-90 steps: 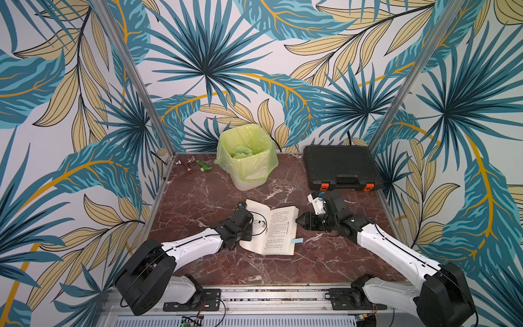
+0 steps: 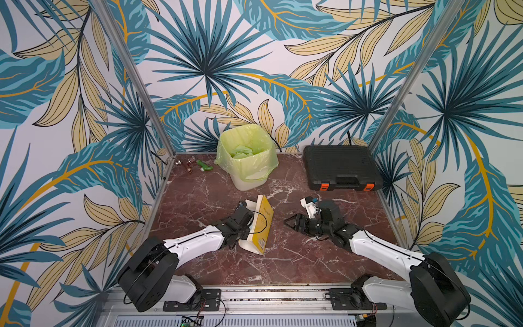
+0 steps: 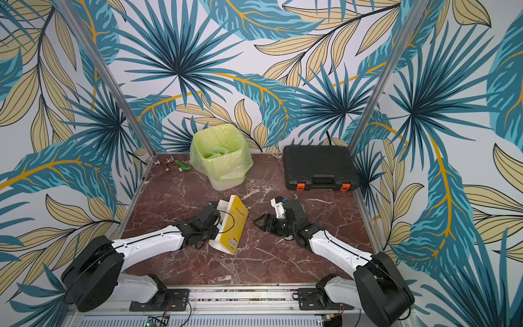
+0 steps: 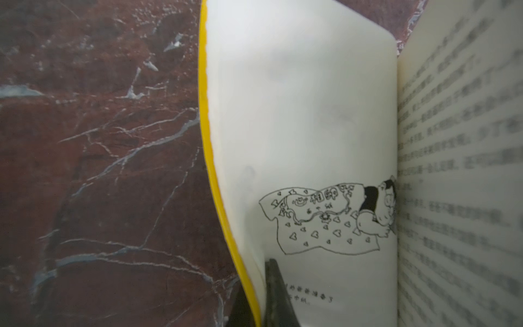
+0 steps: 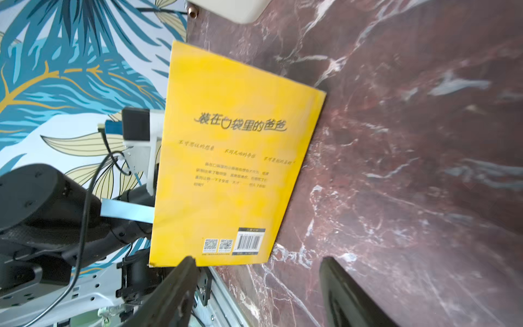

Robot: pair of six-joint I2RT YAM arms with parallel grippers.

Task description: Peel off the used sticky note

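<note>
A yellow-covered book point(image 5: 234, 163) stands half closed at the table's centre, its back cover toward my right side. In the left wrist view an illustrated page point(image 4: 321, 120) faces a text page. My left gripper is shut at the book's yellow edge, with at most that thin edge between its fingers. A blue sticky note point(image 5: 126, 210) juts from the book in the right wrist view. My right gripper hangs right of the book, fingers apart, nothing between them.
A bin point(image 2: 245, 169) with a green liner stands behind the book. A black case point(image 2: 342, 163) lies at the back right, small items at the back left. The marble table is clear in front.
The book's right half has swung up and leftward, now showing its yellow cover. My right gripper has moved slightly left and shifted; the left has barely moved.
</note>
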